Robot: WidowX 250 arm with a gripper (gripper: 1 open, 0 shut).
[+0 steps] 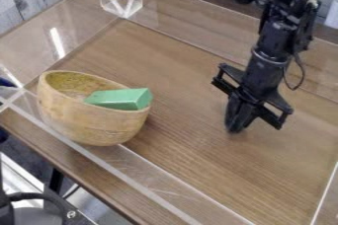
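Note:
My black gripper (238, 120) reaches down to the wooden tabletop on the right side of the camera view. It looks shut, with nothing visible between its fingers, though the tips are dark and hard to make out. To its left, well apart from it, a light tan bowl (82, 120) holds a green block (122, 98).
A clear angular piece (119, 2) stands near the back left edge. The table (199, 180) is bare in the middle and front. A black round object (34, 211) is partly visible at the bottom left corner, beyond the table's edge.

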